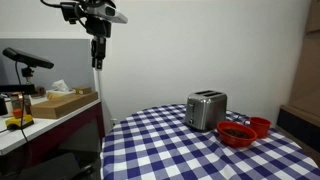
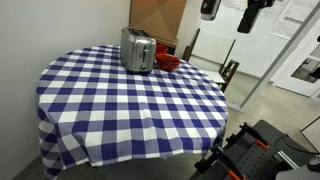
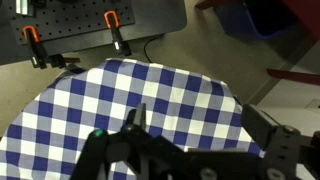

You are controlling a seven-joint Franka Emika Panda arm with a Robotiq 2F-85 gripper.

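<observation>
My gripper hangs high at the left in exterior view 1, well away from the tabletop items. In the wrist view the gripper is open, its dark fingers apart over the checked cloth with nothing between them. A silver toaster stands upright on the table; exterior view 2 also shows the toaster near the back. Beside it sits a red bowl with something dark inside, too small to make out. A second red container stands just behind the bowl.
A blue-and-white checked cloth covers the table, with wide free room in front of the toaster. A side bench holds boxes and tools at the left. Chairs stand beyond the table in exterior view 2.
</observation>
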